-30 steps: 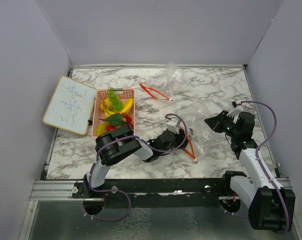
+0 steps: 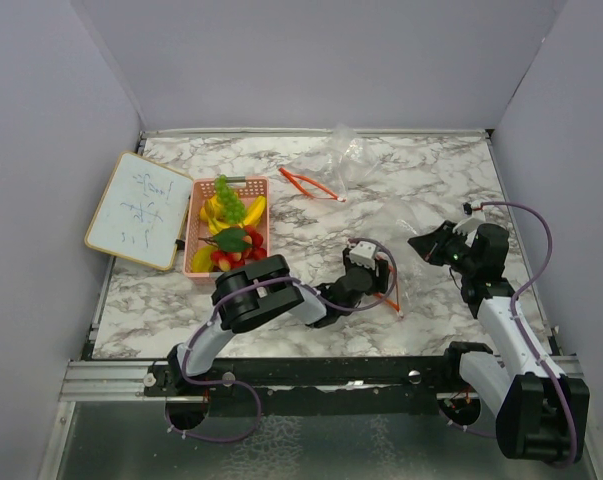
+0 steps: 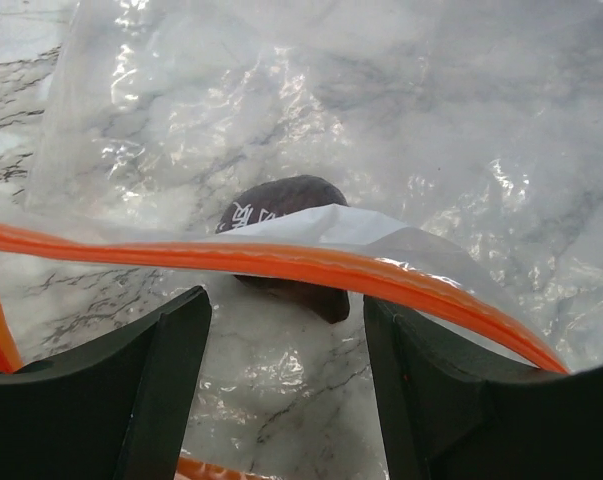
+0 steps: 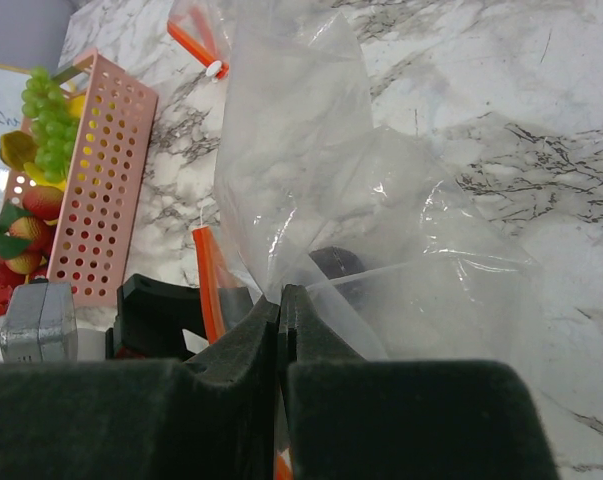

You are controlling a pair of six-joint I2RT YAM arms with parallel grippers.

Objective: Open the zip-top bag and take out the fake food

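A clear zip bag [image 3: 461, 150] with an orange rim [image 3: 301, 265] holds a dark item with white writing [image 3: 286, 195], its kind unclear. My left gripper is part open at the bag's mouth, over its lower layer, with the dark item just beyond the fingertips. My right gripper is shut where the bag's upper plastic [image 4: 281, 180] meets its tips; how much plastic is between them is hard to see.
A pink basket of fake fruit and vegetables [image 2: 196, 215] stands left, beside a whiteboard [image 2: 136, 210]. Another empty orange-rimmed bag [image 2: 336, 160] lies at the back. Marble surface is clear around it.
The left arm has moved rightward, further over the orange-rimmed mouth of the bag. The right arm has stayed still.
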